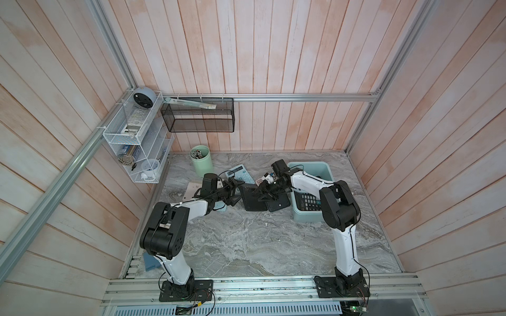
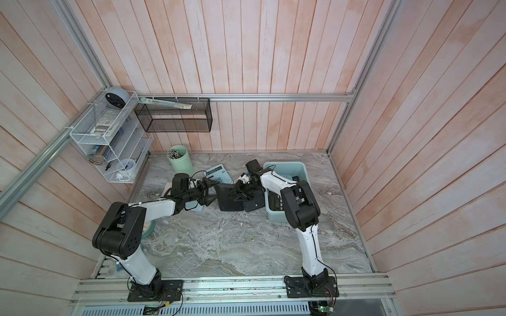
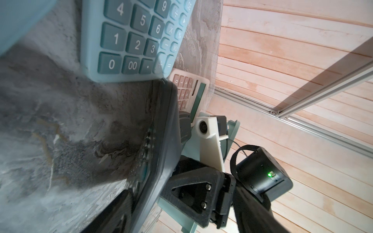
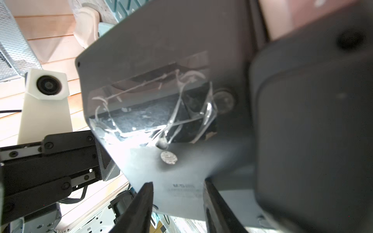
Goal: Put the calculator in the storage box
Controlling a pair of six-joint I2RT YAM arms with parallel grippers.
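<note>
A dark calculator point(image 1: 253, 202) sits between my two grippers, its back towards the right one. The left wrist view shows this dark calculator point(image 3: 157, 167) nearly edge-on and tilted up, keys facing the tabletop side. My left gripper is open, fingers wide apart, with the calculator's edge running past one finger; whether they touch is unclear. My right gripper stands open in front of the calculator's back point(image 4: 186, 163). A second dark slab point(image 4: 310, 128) fills the right of that view. The teal storage box point(image 1: 304, 217) stands on the right, a black keyed item point(image 1: 308, 201) inside it.
Behind the grippers lie a light blue calculator point(image 1: 240, 174) and a pink calculator point(image 3: 189, 91). A green pen cup point(image 1: 202, 164) stands at the back left. The front tabletop point(image 1: 263, 242) is clear except for a few bluish things at its left end. My right arm reaches across the box.
</note>
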